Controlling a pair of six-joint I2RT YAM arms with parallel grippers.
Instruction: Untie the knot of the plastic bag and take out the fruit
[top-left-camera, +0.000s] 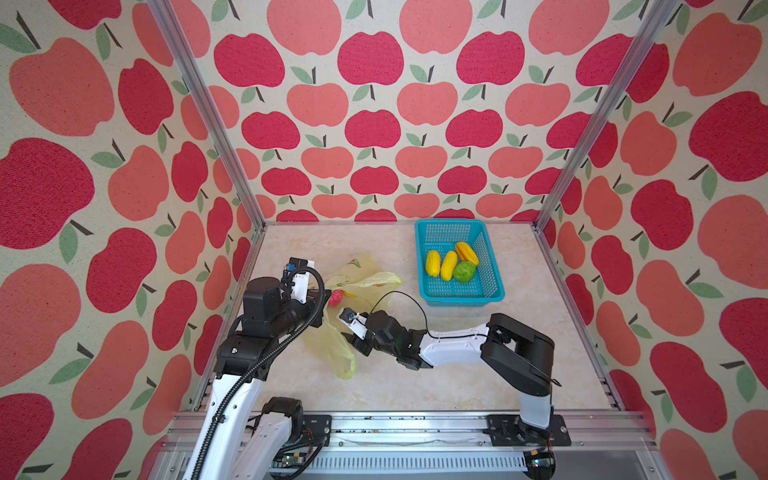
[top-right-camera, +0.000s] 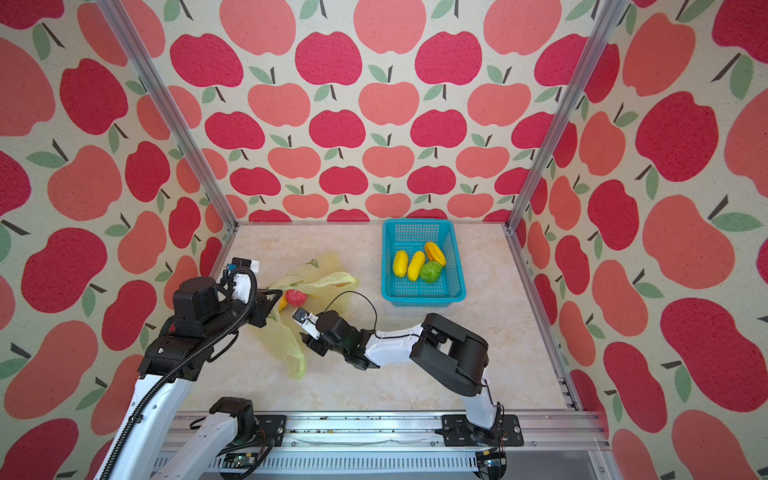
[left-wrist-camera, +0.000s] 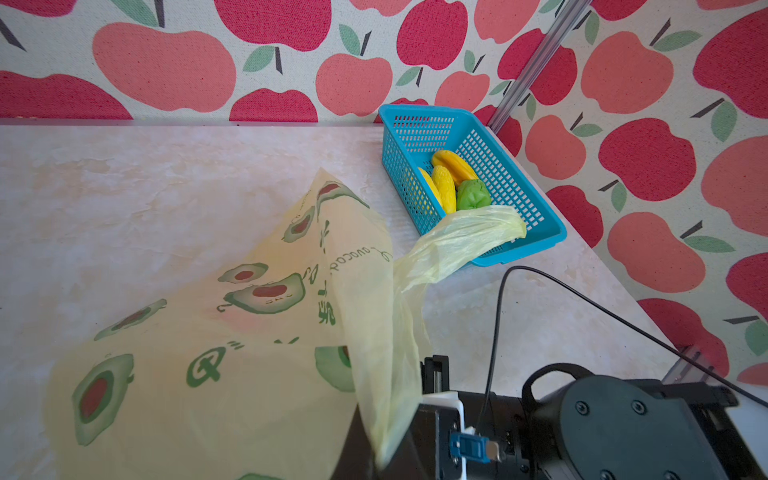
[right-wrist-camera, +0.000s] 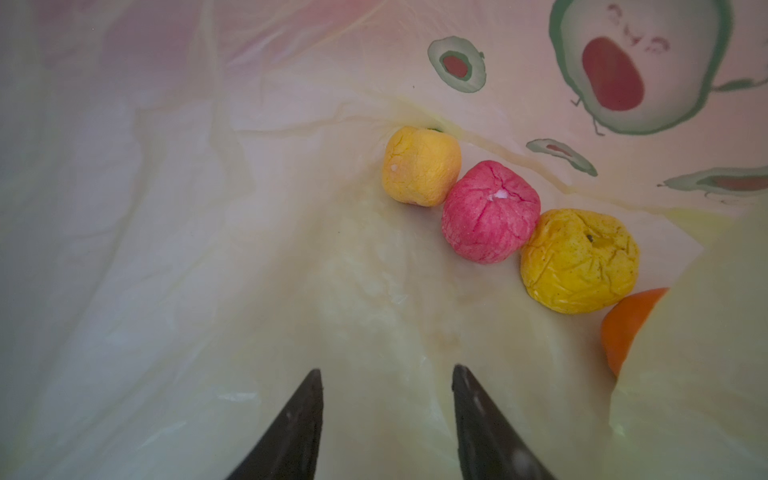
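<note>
The pale yellow plastic bag (left-wrist-camera: 264, 352), printed with avocados, is spread open on the table. Its gathered edge runs up to my left gripper, which is shut on the thin film. Inside the bag, in the right wrist view, a row of fruit shows: a yellow-orange one (right-wrist-camera: 421, 166), a pink one (right-wrist-camera: 491, 212), a yellow one (right-wrist-camera: 580, 261) and an orange one (right-wrist-camera: 628, 328), partly behind a fold. At the bag's opening, my right gripper points inward at the fruit, its fingers apart and nothing between them.
Beyond the bag to the right stands a blue basket (top-left-camera: 457, 301) holding several yellow fruits (top-left-camera: 449, 266) and a green one (top-left-camera: 464, 272). Bag folds hang close around the right gripper. The table to the right of the basket is clear.
</note>
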